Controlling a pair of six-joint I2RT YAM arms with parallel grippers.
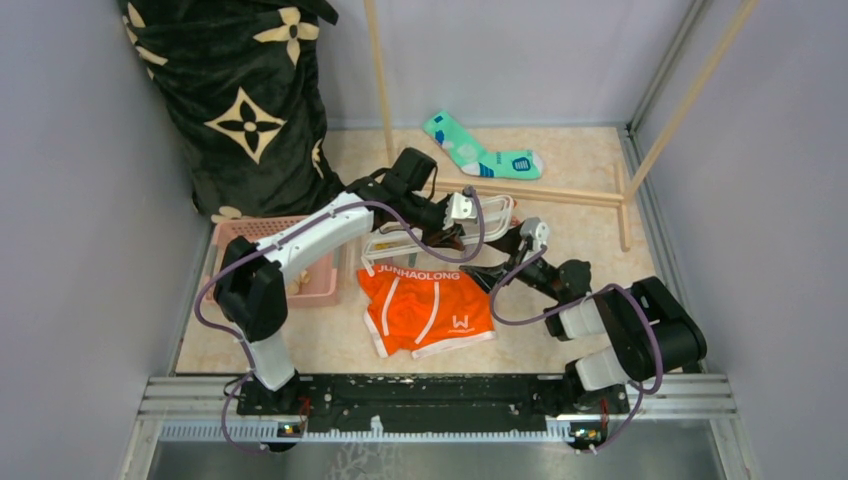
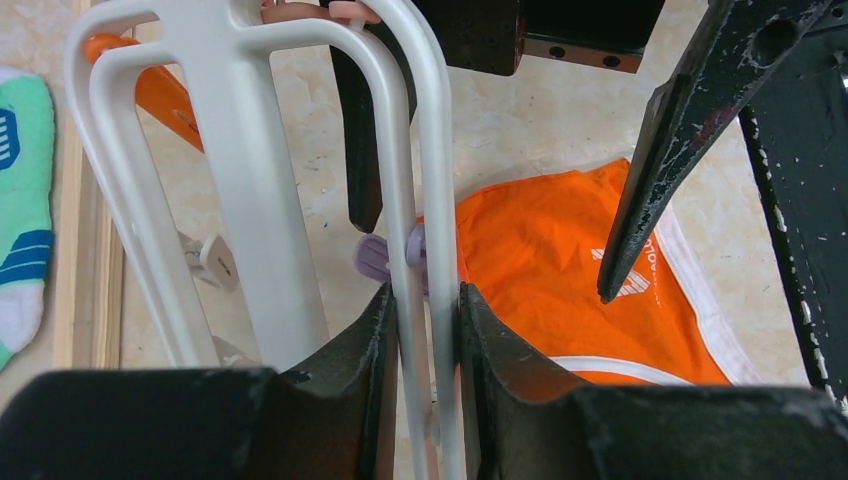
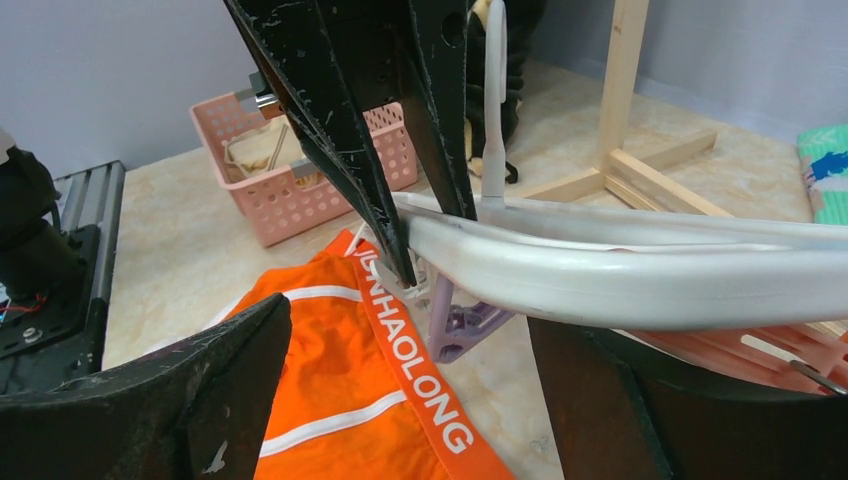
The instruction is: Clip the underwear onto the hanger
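Orange underwear (image 1: pixel 405 312) with white trim lies flat on the table below the hanger. My left gripper is shut on the bars of the white hanger (image 2: pixel 245 170), holding it raised over the table. A purple clip (image 3: pixel 462 328) hangs under the hanger's rail, close to the left fingertips. On either side of that clip in the right wrist view, the fingers of my right gripper stand wide apart. It is open and holds nothing. The underwear (image 3: pixel 330 345) is beneath it, apart from the clip. Much of the hanger is covered by the left arm from above.
A pink basket (image 1: pixel 325 285) stands at the left, partly under the left arm. A green sock (image 1: pixel 505 163) lies at the back beyond the wooden bar (image 1: pixel 560 194). The dark patterned cloth (image 1: pixel 245 110) fills the back left. Table space right of the underwear is bare.
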